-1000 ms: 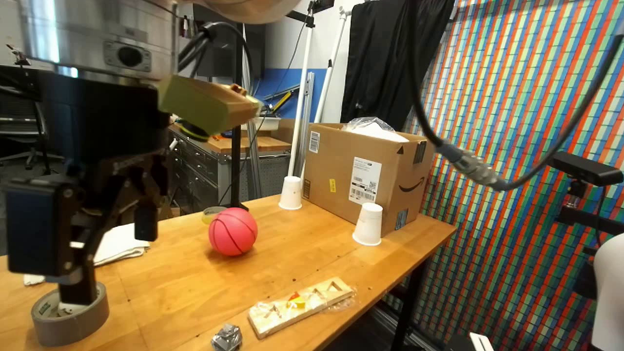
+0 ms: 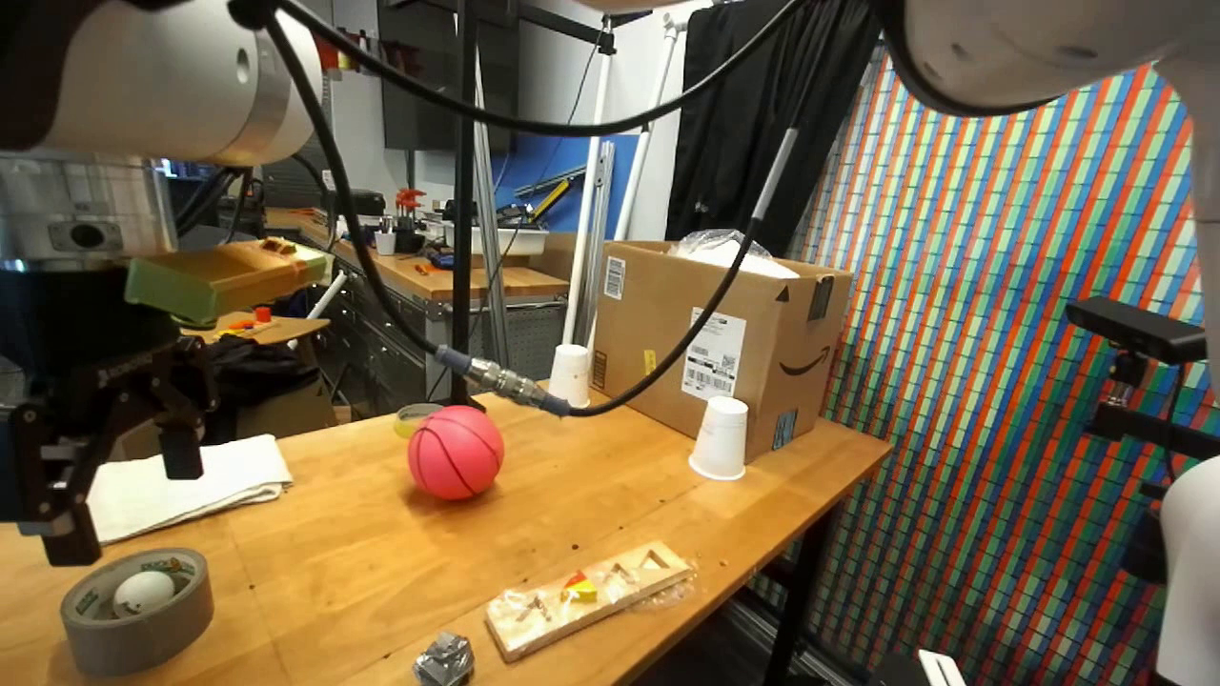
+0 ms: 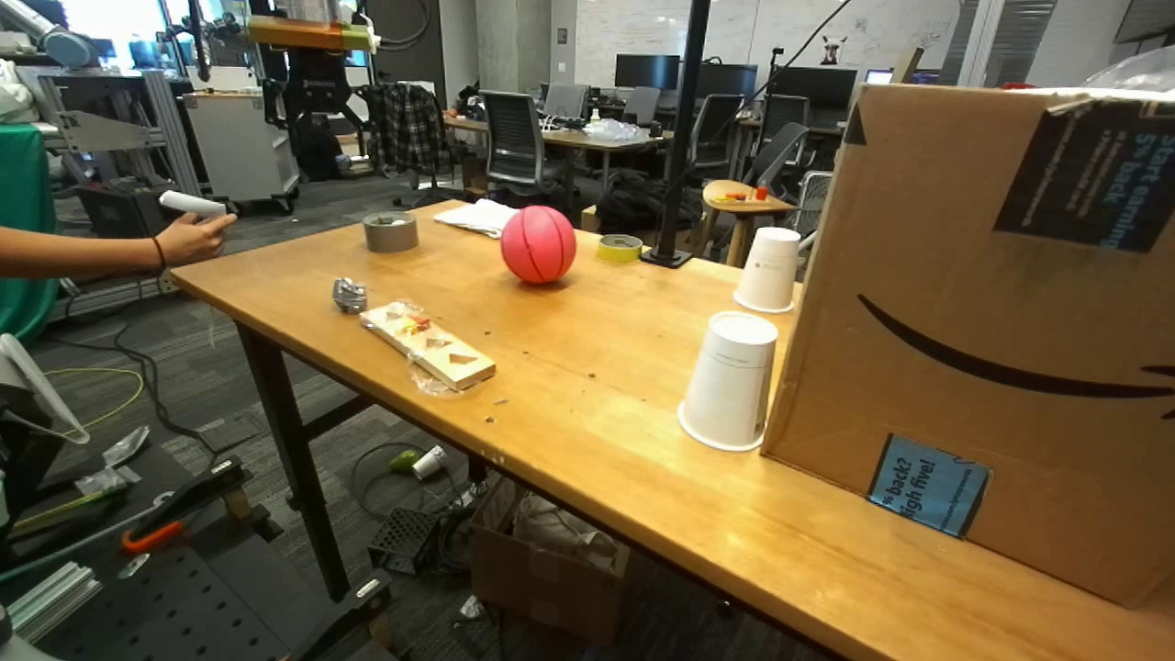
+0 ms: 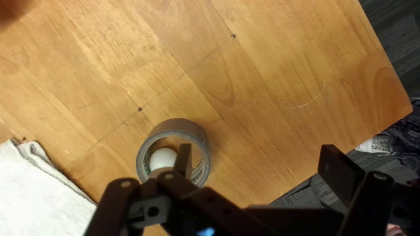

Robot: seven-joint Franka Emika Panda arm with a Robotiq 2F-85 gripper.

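My gripper is open above the table, its fingers wide apart with nothing between them. A grey tape roll (image 4: 204, 143) lies flat on the wood, near the left finger (image 4: 183, 157) in the wrist view. Inside the ring sits a white ball (image 4: 162, 159), partly covered by that finger in this view. Exterior view 1 also shows the white ball (image 2: 144, 594) in the tape roll (image 2: 137, 640), below the gripper (image 2: 126, 497). In exterior view 2 the gripper (image 3: 319, 119) hangs high past the tape roll (image 3: 391, 232).
A pink ball (image 2: 457, 453), a white cloth (image 2: 229, 480), a wooden puzzle board (image 2: 538, 623) and a crumpled silver lump (image 2: 445, 659) lie on the table. Two upturned white cups (image 2: 721, 440) stand by a cardboard box (image 2: 640, 332). A person's hand (image 3: 196, 237) is near the table's corner.
The objects on the table have stayed put.
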